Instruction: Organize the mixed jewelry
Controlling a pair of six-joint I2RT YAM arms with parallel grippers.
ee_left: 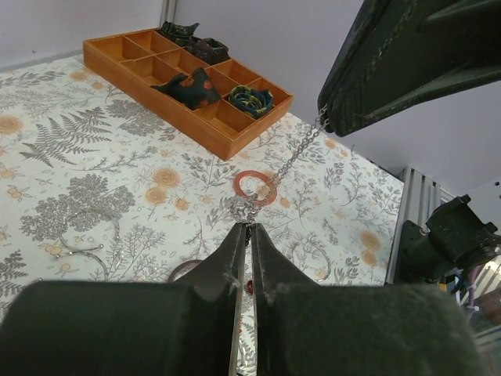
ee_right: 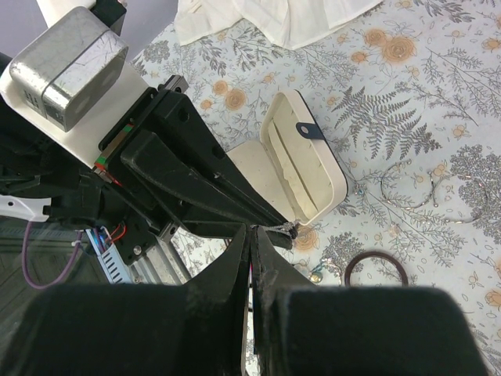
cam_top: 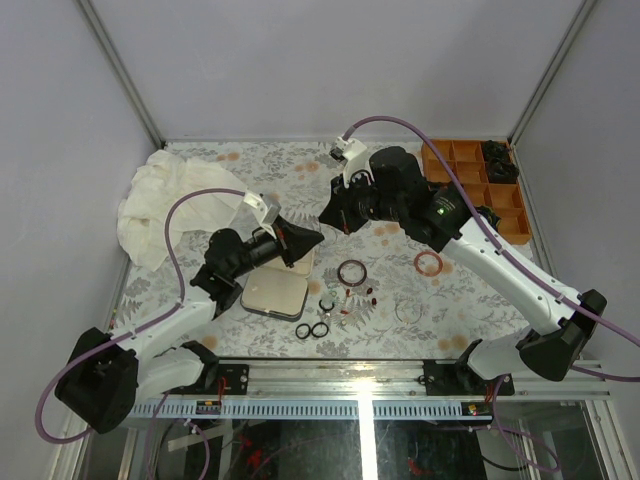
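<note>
A thin silver chain stretches between my two grippers above the table. Its lower end, bunched up, meets the tips of my left gripper, which is shut on it. The upper end is pinched in my right gripper, also shut, and a short stretch of the chain shows beside its tips. On the cloth below lie a dark bangle, a red bangle, two black rings and several small pieces. Left of them sits an open cream jewelry case, partly covered by my left arm.
A wooden compartment tray stands at the back right, with dark fabric pieces in some compartments. White cloth lies crumpled at the back left. More thin jewelry is spread on the patterned table. Both arms reach over the middle, close together.
</note>
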